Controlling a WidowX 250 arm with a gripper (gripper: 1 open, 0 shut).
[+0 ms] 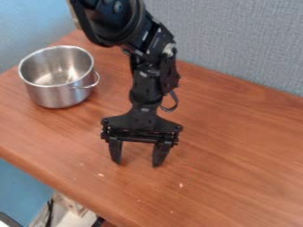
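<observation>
My black gripper (137,154) hangs low over the wooden table (236,168) in the middle of the camera view, its two fingers apart and pointing down, with nothing visible between them. No red block shows in the view now. A steel pot (57,75) with a wire handle stands on the table at the left, behind and left of the gripper.
The right half of the table is bare. A grey padded wall (236,44) runs along the back. The table's left edge drops away to a blue surface (30,186) at the lower left.
</observation>
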